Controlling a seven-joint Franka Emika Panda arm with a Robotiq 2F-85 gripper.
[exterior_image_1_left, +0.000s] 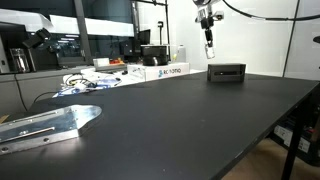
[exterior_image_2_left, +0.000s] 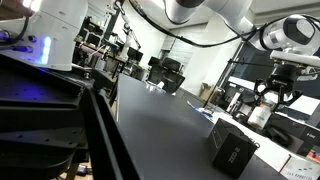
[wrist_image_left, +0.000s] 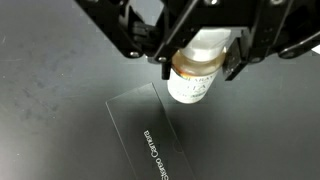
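A white bottle-like container with an orange-brown band (wrist_image_left: 192, 82) sits between the fingers of my gripper, which is shut on it. In the first exterior view, the pale container (exterior_image_1_left: 209, 49) hangs below the gripper, above and slightly left of a dark box (exterior_image_1_left: 226, 73). From the second exterior view, the container (exterior_image_2_left: 261, 114) appears raised over the far end of the table, behind the black box (exterior_image_2_left: 234, 150). Below the container in the wrist view lies the black box's top (wrist_image_left: 150, 133), lettered "Stereo Camera".
A silver metal piece (exterior_image_1_left: 42, 128) rests at the near left of the black table (exterior_image_1_left: 170, 120). At the back stands a white box with blue lettering (exterior_image_1_left: 168, 72), among other clutter. Much of the table's middle is bare.
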